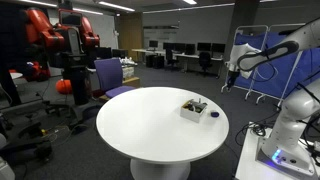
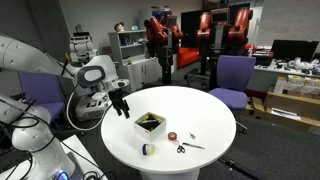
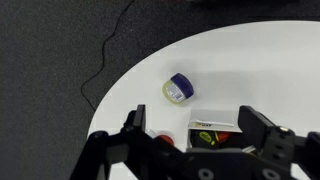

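Note:
In the wrist view my gripper is open, its dark fingers wide apart with nothing between them. Ahead of it on the table lies a small jar, dark blue and pale yellow; exterior view 2 shows the same jar [image 2: 148, 149] near the table's edge. A small open box [image 2: 150, 125] sits close by with several items inside. Part of that box [image 3: 215, 117] shows beyond my right finger, with green and red things in it. My gripper is held above the tabletop, clear of both.
On the round white table [image 1: 140, 120] also lie a red roll [image 2: 172, 136], scissors [image 2: 190, 147] and a small item [image 2: 192, 135]. The far side of the tabletop is bare. A purple chair [image 2: 232, 80] stands beyond the table.

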